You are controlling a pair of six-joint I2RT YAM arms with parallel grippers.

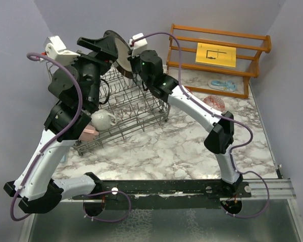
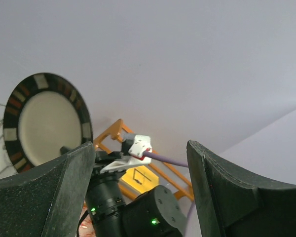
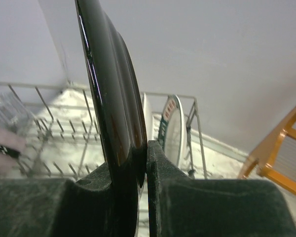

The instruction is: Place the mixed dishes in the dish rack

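My right gripper is shut on the rim of a dark-backed plate, held upright on edge. From the left wrist view, the plate shows a cream centre and a dark patterned rim. It hangs over the back of the wire dish rack in the top view. My left gripper stands open to the left of the plate, nothing between its fingers. Inside the rack are a white cup and a pink cup. A second plate stands upright in the rack's wires.
A red-patterned bowl sits on the marble table, right of my right arm. Behind it stands a wooden rack with a yellow sheet. Grey walls rise behind and to the sides. Table space in front of the bowl is clear.
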